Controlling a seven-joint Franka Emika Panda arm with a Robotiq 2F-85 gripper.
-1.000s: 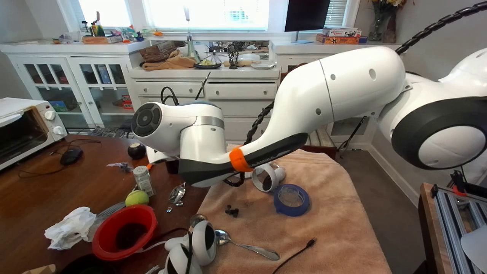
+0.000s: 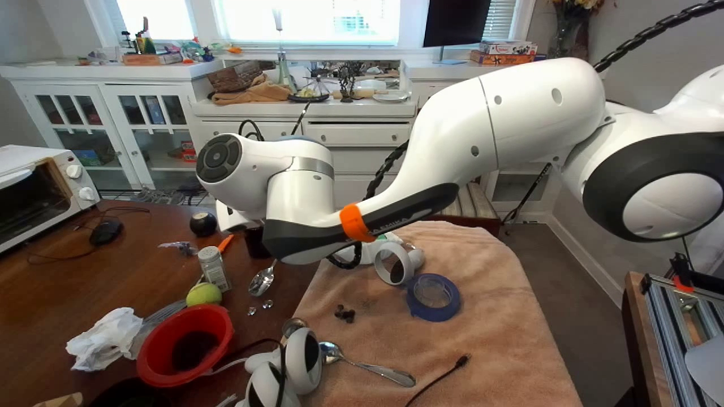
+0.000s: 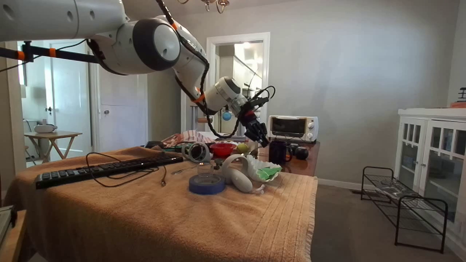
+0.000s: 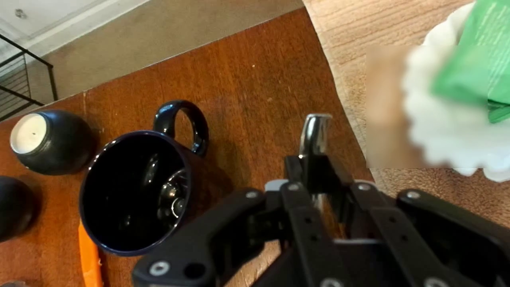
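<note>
A metal spoon shows its shiny handle end in the wrist view, where my gripper is shut on it. Below the arm in exterior view 1 is the spoon's bowl, while the gripper itself is hidden behind the arm. Exterior view 2 has the gripper pointing down, close to the dark mug. Seen from the wrist, that dark blue mug stands upright to the left of the fingers, its mouth open and its handle toward the table edge.
Near the mug are a black candle holder and an orange object. A white scalloped dish with a green packet lies right, on the towel. A shaker, tennis ball and red bowl stand on the table.
The arm has risen a little. The spoon's bowl has moved up and slightly left with it, away from the small clear pieces on the table, and more of the white dish shows.
</note>
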